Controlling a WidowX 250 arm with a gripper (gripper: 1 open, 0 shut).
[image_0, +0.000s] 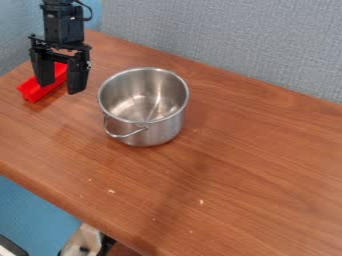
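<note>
My black gripper (60, 71) hangs at the upper left, fingers pointing down and apart, open, just over a red object (34, 89) on the wooden table. The gripper partly hides the red object, and I cannot tell whether they touch. A steel pot (143, 122) with a wire handle stands to the right of the gripper.
The wooden table (241, 185) is clear to the right and front of the pot. A grey textured wall (227, 35) runs along the back. The table's near left edge drops to a blue surface (34, 205).
</note>
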